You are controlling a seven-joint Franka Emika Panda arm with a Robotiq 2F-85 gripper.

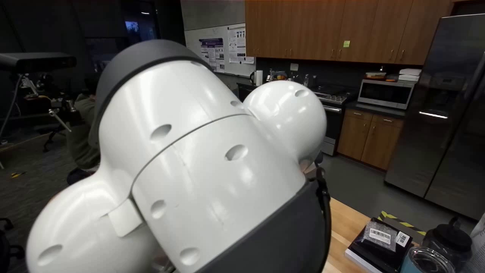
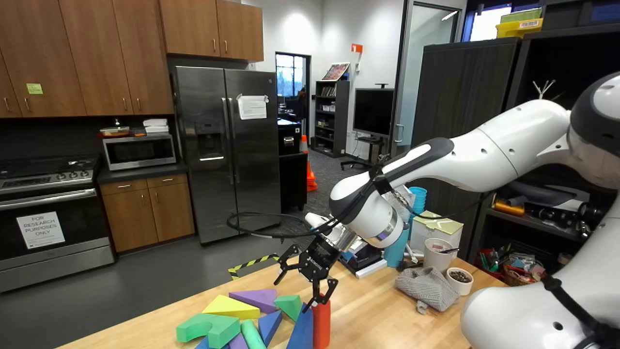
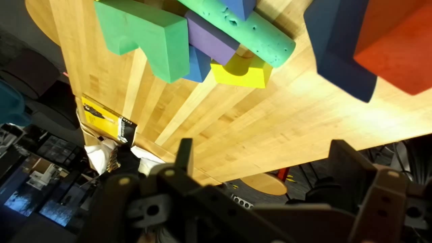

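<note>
My gripper [image 2: 295, 297] stands open above the wooden table, its two fingers wide apart and nothing between them. In the second exterior view a red block [image 2: 321, 325] stands upright just below one finger, with a blue block [image 2: 301, 331] beside it. I cannot tell whether that finger touches them. To their left lie a green triangle [image 2: 288, 306], a purple triangle [image 2: 255, 298], a yellow triangle [image 2: 231, 307], a green arch [image 2: 208, 329] and a green cylinder [image 2: 252, 335]. The wrist view shows a yellow block [image 3: 242, 73] partly under the cylinder. The first exterior view hides the gripper behind the arm.
A grey cloth [image 2: 427, 286], a white cup [image 2: 438, 255] and a small pot [image 2: 459, 280] stand to the right of the blocks. Behind the gripper lies a black package [image 1: 380, 242]. Bare wood [image 3: 243, 137] stretches between the blocks and the table edge in the wrist view.
</note>
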